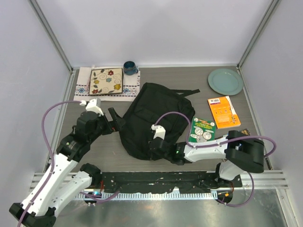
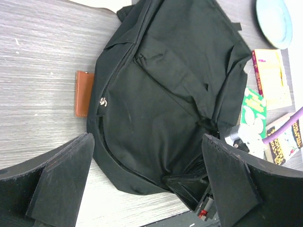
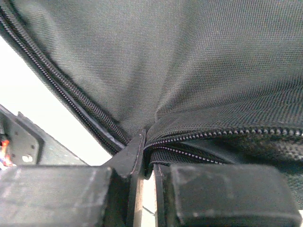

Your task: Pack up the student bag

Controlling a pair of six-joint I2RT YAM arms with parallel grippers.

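A black student bag [image 1: 154, 113] lies flat and slightly skewed on the table, its zipped side [image 2: 102, 101] facing left. My right gripper is shut on the zipped fabric edge [image 3: 213, 135] at the bag's near end. Left of the bag, my left gripper [image 1: 118, 120] stands open; in its wrist view the fingers [image 2: 52, 182] are wide apart with nothing between them. A small orange-brown item [image 2: 84, 93] shows against the bag's left side, its far end hidden. To the right lie an orange book [image 1: 223, 112], a green book [image 1: 202, 130] and a dark-covered book [image 2: 284, 138].
At the back left, a flowered square piece [image 1: 106, 81] rests on a patterned cloth [image 1: 83, 85], with a blue mug [image 1: 130, 68] beside it. A green plate [image 1: 226, 82] occupies the back right. Table left of the bag is mostly bare.
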